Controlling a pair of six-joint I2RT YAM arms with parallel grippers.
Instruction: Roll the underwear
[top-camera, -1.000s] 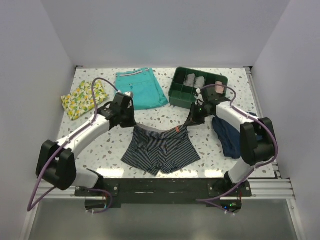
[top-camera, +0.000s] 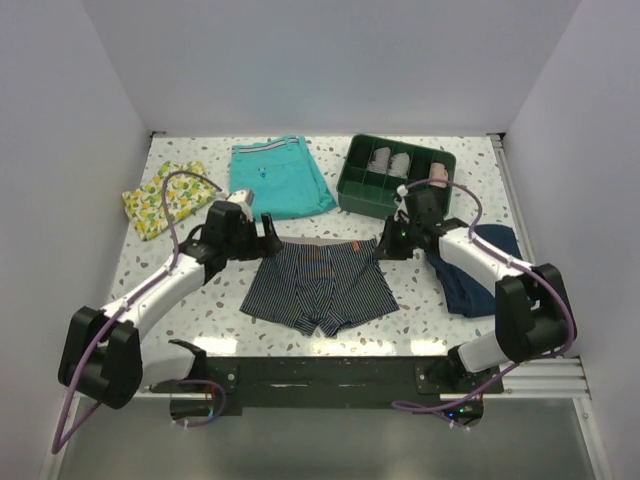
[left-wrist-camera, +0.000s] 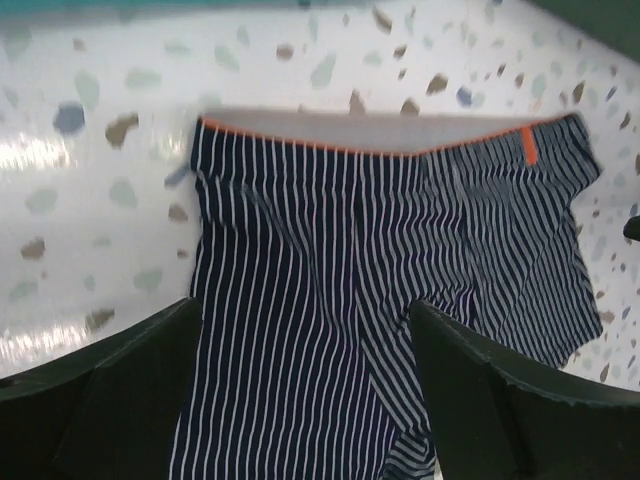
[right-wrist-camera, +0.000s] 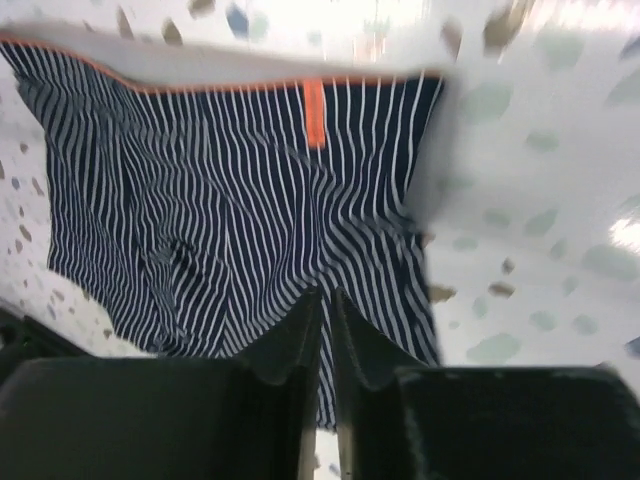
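Observation:
Dark striped boxer underwear lies spread at the front middle of the table, waistband toward the back, an orange tag near its right end. My left gripper is open above the left end of the waistband; in its wrist view the two fingers frame the cloth below. My right gripper hovers by the right edge of the underwear, its fingers close together over the cloth; whether anything is between them is hard to tell.
A turquoise garment lies at the back, a yellow floral cloth at the back left. A green divided box with rolled items stands at the back right. Dark blue cloth lies to the right.
Over the last second the waistband has straightened toward the back and been let go by the left gripper, which opened. Since a second ago both arms moved toward the front.

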